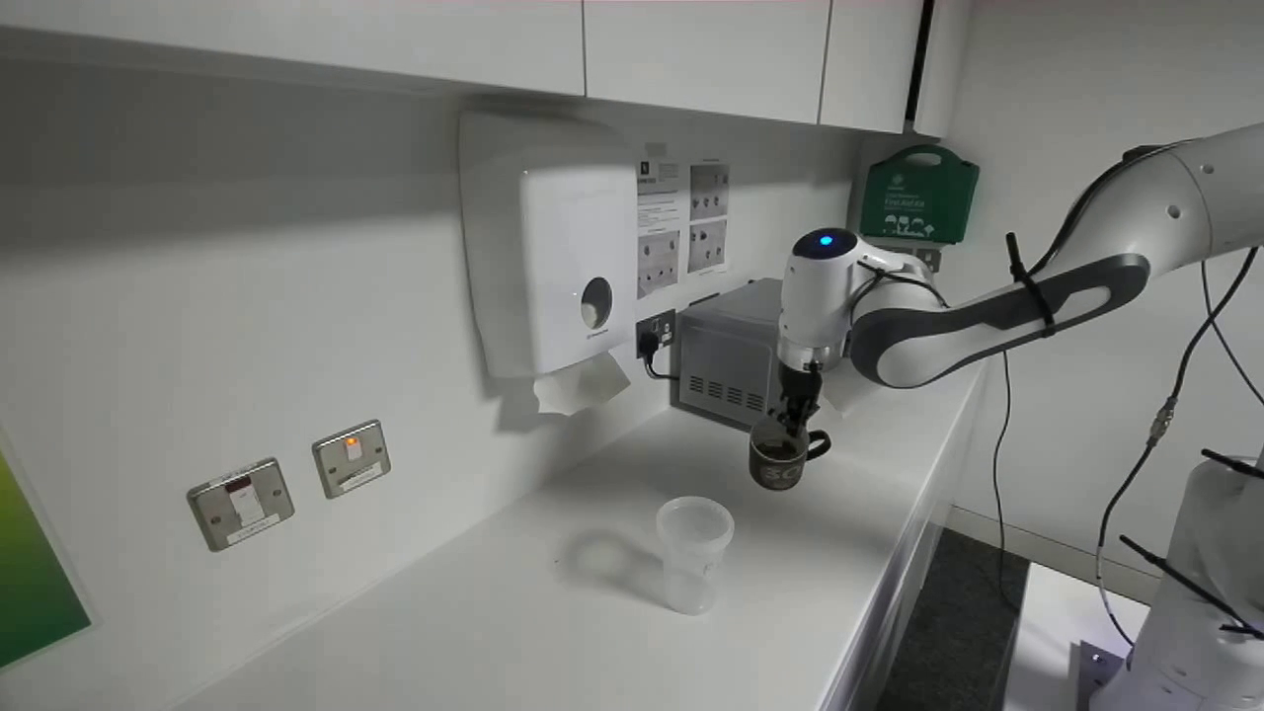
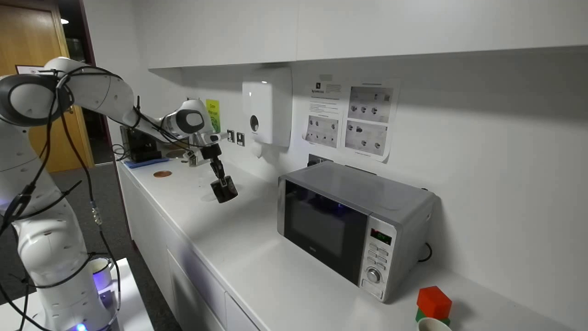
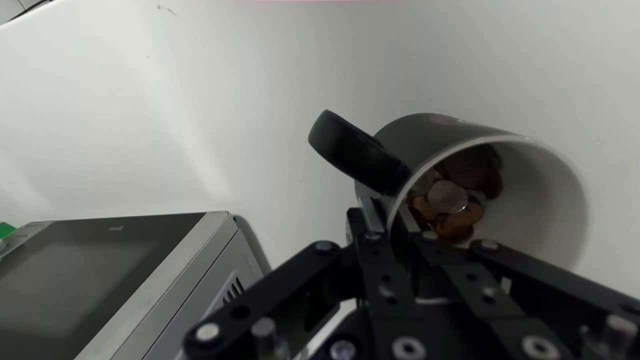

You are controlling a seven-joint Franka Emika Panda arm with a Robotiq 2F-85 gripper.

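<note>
A dark mug (image 1: 776,463) with pale lettering hangs above the counter, tilted, its rim pinched by my gripper, which is shut on it. In the wrist view the white inside of the mug (image 3: 534,210) faces the camera, and several coins (image 3: 447,198) lie in it. The black handle (image 3: 354,147) points to the upper left there. Exterior view 2 has the mug (image 2: 224,190) below the gripper, clear of the surface. A translucent plastic cup (image 1: 694,551) stands upright on the counter, nearer exterior view 1's camera than the mug.
Behind the mug, a grey microwave (image 2: 342,220) stands against the wall. Past it are a red block (image 2: 434,302) and a pale cup (image 2: 432,324). A towel dispenser (image 1: 551,243) overhangs the counter (image 1: 498,628), which is largely bare around the plastic cup.
</note>
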